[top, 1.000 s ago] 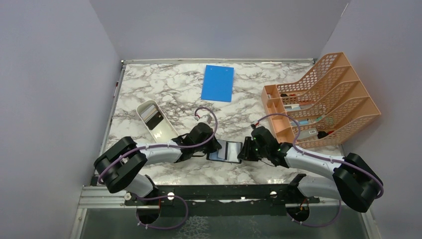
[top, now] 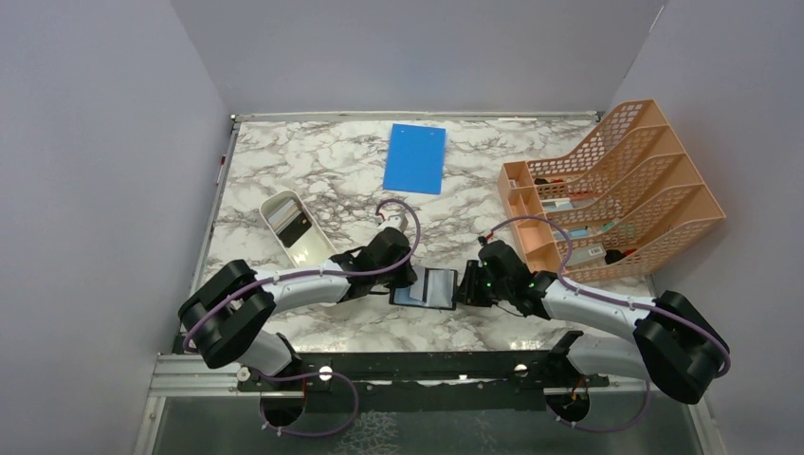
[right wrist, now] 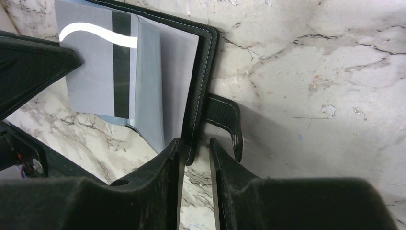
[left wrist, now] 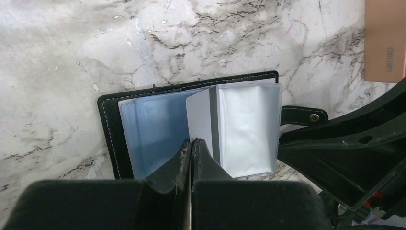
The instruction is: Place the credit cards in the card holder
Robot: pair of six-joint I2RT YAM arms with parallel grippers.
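The black card holder [left wrist: 109, 129] lies opened out on the table, with clear sleeves [left wrist: 160, 124] in it. A white card [left wrist: 200, 112] with a dark stripe has its right part in a sleeve, and its left part sticks out. My left gripper is shut on the card's left edge; in the right wrist view one finger [right wrist: 62, 61] overlaps the card [right wrist: 91, 91]. At the holder's right edge, my right gripper stands part open, a narrow gap between its fingers and the cover's corner [right wrist: 190, 158] between them.
A light tray [top: 308, 248] at left holds more cards [top: 287, 221]. A blue sheet [top: 414, 159] lies at the back. An orange organizer [top: 531, 237] stands at the right. Behind the holder the table is clear. The holder's strap [right wrist: 224, 112] sticks out beside my right gripper.
The right arm has hardly moved, so a little more room shows between it and the holder.
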